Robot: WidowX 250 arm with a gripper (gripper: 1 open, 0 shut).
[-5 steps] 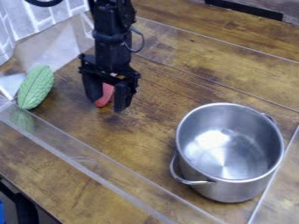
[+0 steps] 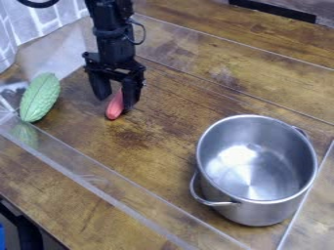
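My black gripper [image 2: 113, 88] is low over the wooden table at the upper left, its fingers around the upper part of a red elongated object [image 2: 115, 108] lying there; whether it grips the object I cannot tell. A pale green cabbage-like object [image 2: 39, 96] lies left of it. A large steel pot [image 2: 255, 170] with side handles stands at the lower right.
The middle and upper right of the wooden table [image 2: 222, 68] are clear. Transparent walls or sheets run along the left and lower edges.
My gripper has moved back and slightly left from a spot nearer the camera, uncovering more of the red object. The pot and green object stay put.
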